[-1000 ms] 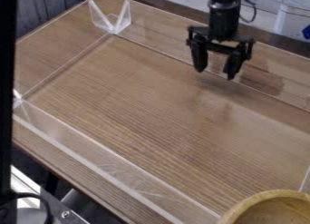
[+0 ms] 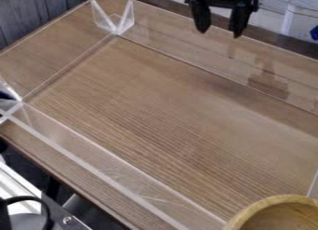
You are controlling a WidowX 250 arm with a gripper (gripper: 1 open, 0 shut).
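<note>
My black gripper (image 2: 220, 18) is at the top edge of the view, above the back of a clear-walled wooden tray (image 2: 149, 122). Its two fingers point down and stand apart, open, with nothing visible between them. The upper part of the gripper is cut off by the frame.
A round wooden bowl (image 2: 276, 217) sits at the bottom right corner, partly out of frame. Clear plastic walls and corner pieces border the tray. Some metal and black hardware lies at the lower left edge. The tray floor is empty.
My gripper has moved up the view, away from the middle of the tray floor, and is now partly out of frame at the top.
</note>
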